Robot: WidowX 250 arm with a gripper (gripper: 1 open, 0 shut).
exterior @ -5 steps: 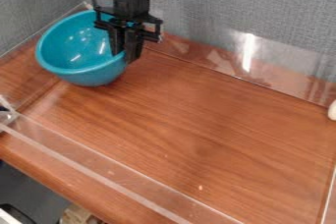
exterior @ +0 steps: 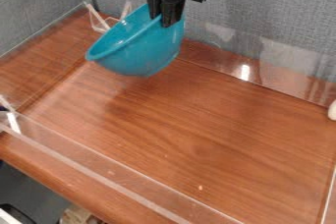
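A turquoise bowl [exterior: 132,48] hangs tilted in the air near the back left of the wooden tray. My black gripper [exterior: 163,10] comes down from the top of the view and is shut on the bowl's right rim, with the bowl hanging down to the left beneath it.
The wooden floor [exterior: 191,144] is bare across the middle and right, bordered by clear low walls. Grey padded panels stand behind. A small white object [exterior: 331,110] is at the right edge. Something whitish sticks up behind the bowl at the left.
My gripper has risen and moved right with the bowl in it, lifting it and tilting it further.
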